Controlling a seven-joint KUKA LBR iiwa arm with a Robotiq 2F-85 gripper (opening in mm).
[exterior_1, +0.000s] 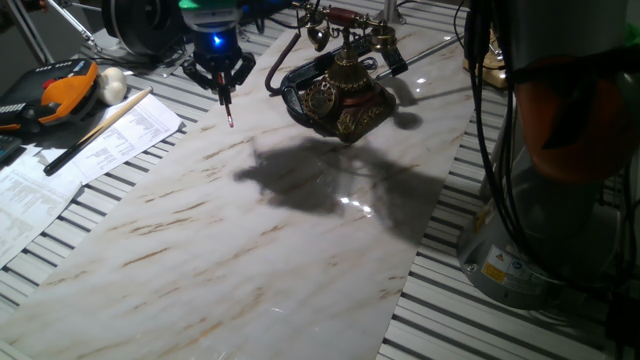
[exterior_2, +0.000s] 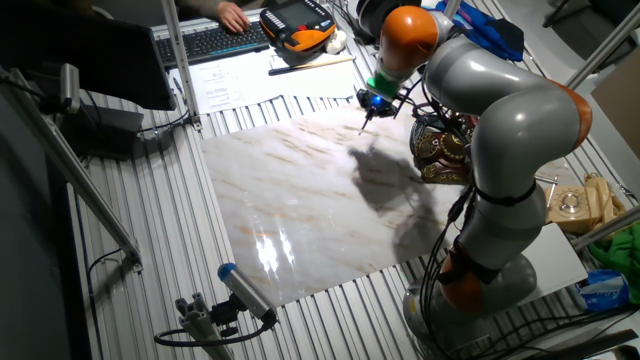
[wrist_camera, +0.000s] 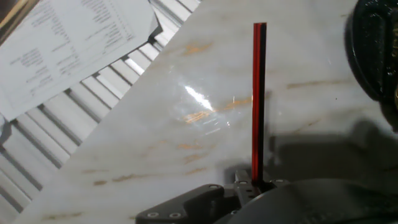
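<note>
A thin red-and-black stick, like a pencil (wrist_camera: 258, 106), stands out from the fingers of my gripper in the wrist view. The gripper is shut on one end of it. In exterior view 1 my gripper (exterior_1: 226, 90) hangs above the marble-patterned board, left of the ornate telephone, with the pencil (exterior_1: 230, 112) pointing down and its tip clear of the surface. Exterior view 2 has the gripper (exterior_2: 370, 108) near the board's far edge.
The ornate old-style telephone (exterior_1: 350, 98) stands on the board (exterior_1: 220, 260) close to my gripper. Papers (exterior_1: 130, 130), a wooden stick (exterior_1: 95, 132) and an orange-black device (exterior_1: 50, 97) lie beyond the board's left edge. Most of the board is bare.
</note>
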